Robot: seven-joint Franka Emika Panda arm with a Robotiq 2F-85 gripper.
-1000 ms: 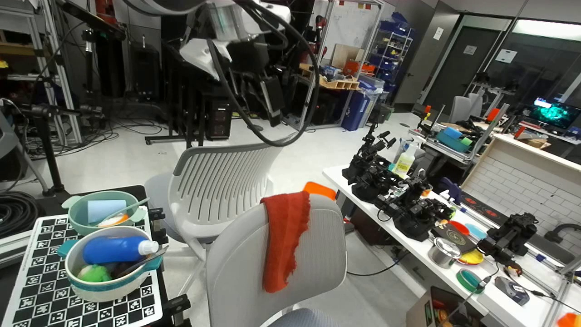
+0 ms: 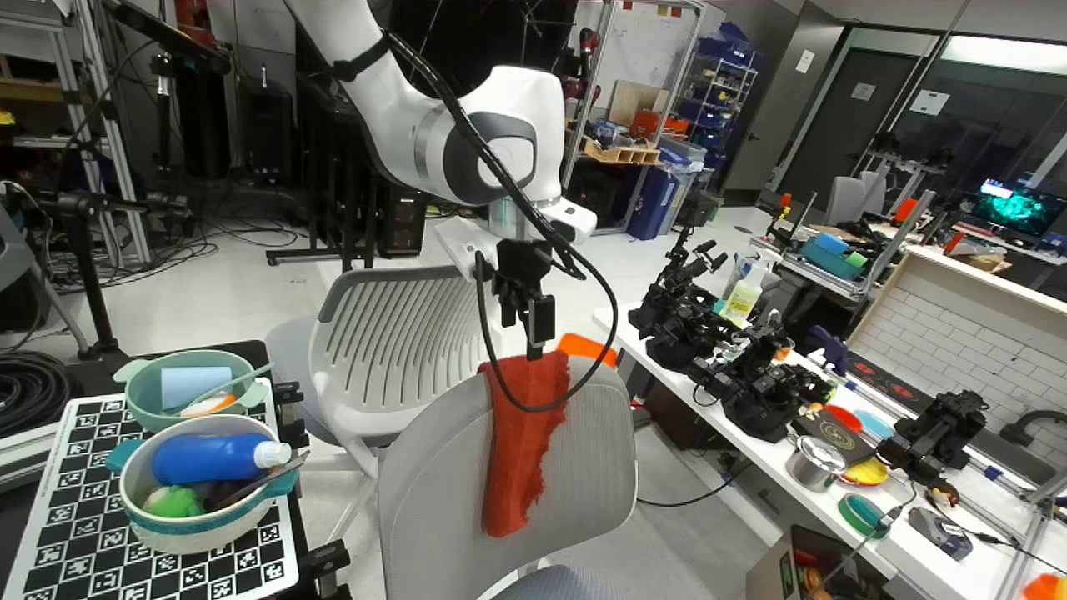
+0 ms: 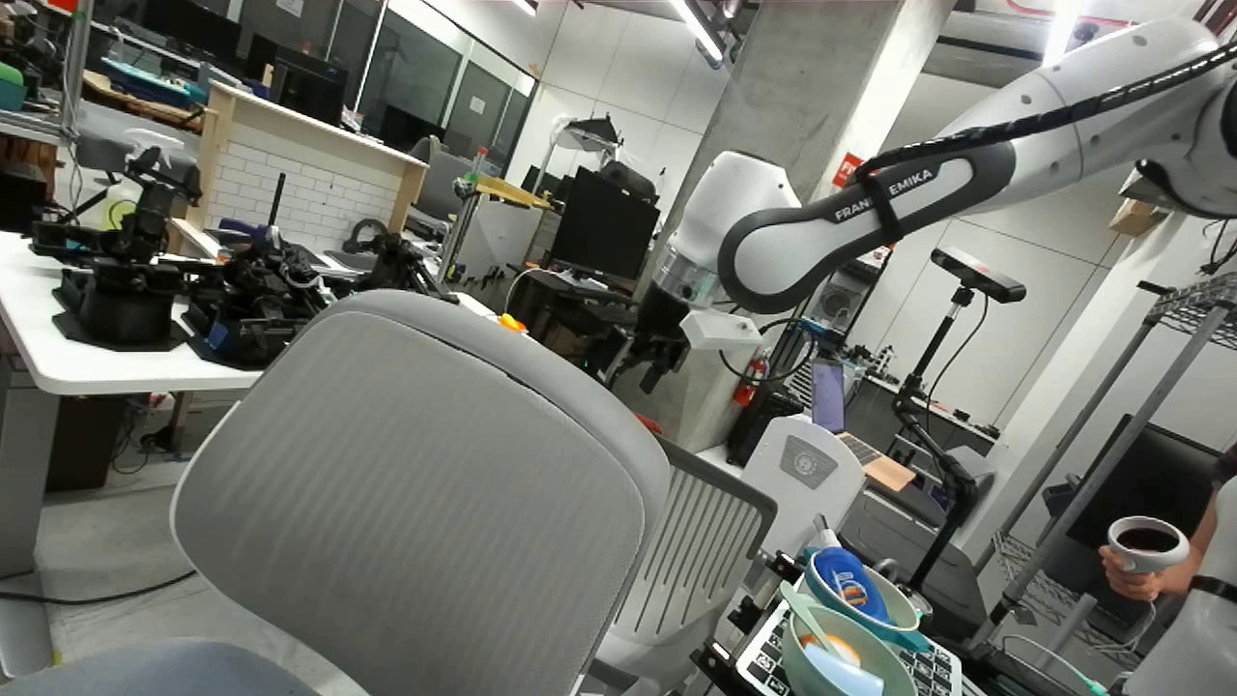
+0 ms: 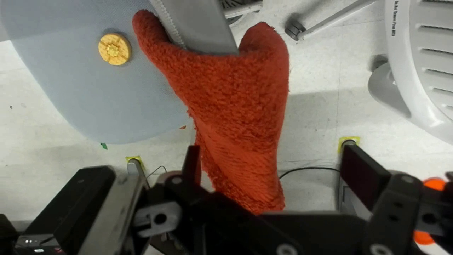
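A red-orange towel [image 2: 525, 440] is draped over the top of a grey chair backrest [image 2: 430, 490]. Just above that draped edge hangs my gripper [image 2: 527, 325], pointing down. Seen from the wrist, the towel [image 4: 238, 106] runs from the chair back's edge [image 4: 201, 25] down between my widely parted fingers, which stand open. Whether either finger touches the cloth I cannot tell. In exterior view 2 the backrest [image 3: 417, 487] hides nearly all of the towel, and the gripper [image 3: 635, 369] shows beyond its top edge.
A second chair [image 2: 410, 340] with a slatted back stands close behind. Two bowls, one with a blue bottle [image 2: 215, 457], sit on a checkered board [image 2: 70, 530] at left. A white counter [image 2: 720, 430] with black robot arms runs along the right. A yellow round object [image 4: 114, 49] lies on the chair seat.
My arm has come down and to the right in exterior view 1, from above the slatted chair to just over the towel. The towel itself looks unmoved.
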